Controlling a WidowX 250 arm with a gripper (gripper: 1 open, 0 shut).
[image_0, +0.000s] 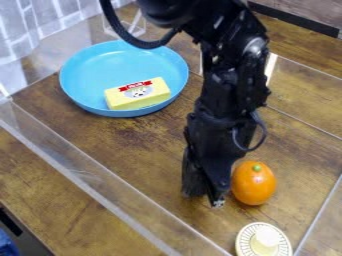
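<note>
My black gripper (210, 185) is low over the wooden table, just left of an orange fruit (254, 183) with a small green stem spot. The gripper looks shut, and its fingertips are dark and hard to make out. The fruit sits on the wood, close beside the fingers and not visibly held.
A blue bowl (88, 66) at the back left holds a yellow boxed item (147, 93). A round cream lid-like object (263, 240) lies at the front right. A blue object (7, 245) shows at the lower left edge. The front left part of the table is mostly clear.
</note>
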